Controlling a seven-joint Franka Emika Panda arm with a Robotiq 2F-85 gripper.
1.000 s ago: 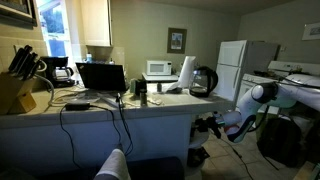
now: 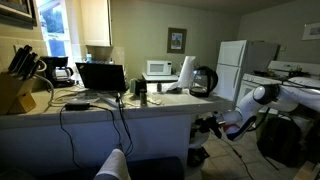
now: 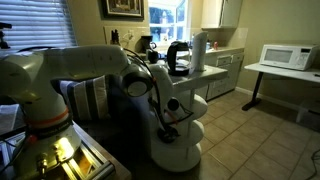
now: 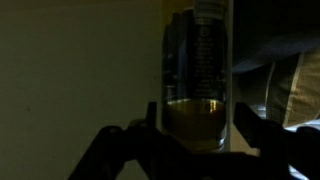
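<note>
In the wrist view, a dark bottle-like object [image 4: 208, 55] with pale print and a shiny amber, rounded end [image 4: 195, 122] lies between the fingers of my gripper. The fingers stand apart on either side, with a narrow gap showing at each. In exterior view 2 the gripper [image 3: 168, 130] is a dark shape low beside a white rounded tiered stand [image 3: 180, 155], under the counter's end. Exterior view 1 has the arm [image 2: 265, 95] reaching in from the right; its gripper [image 2: 212, 126] is small and dark there.
Above the arm's end, the counter [image 2: 150, 108] carries a black kettle [image 2: 203, 80], a laptop [image 2: 103, 77] and a knife block [image 2: 15, 92]. Cables hang down its front. A pale flat surface [image 4: 85, 85] fills the wrist view's left side. Open tiled floor [image 3: 245, 145] lies to the right.
The arm's links at the right have barely moved over the last second. Objects on the counter have not moved.
</note>
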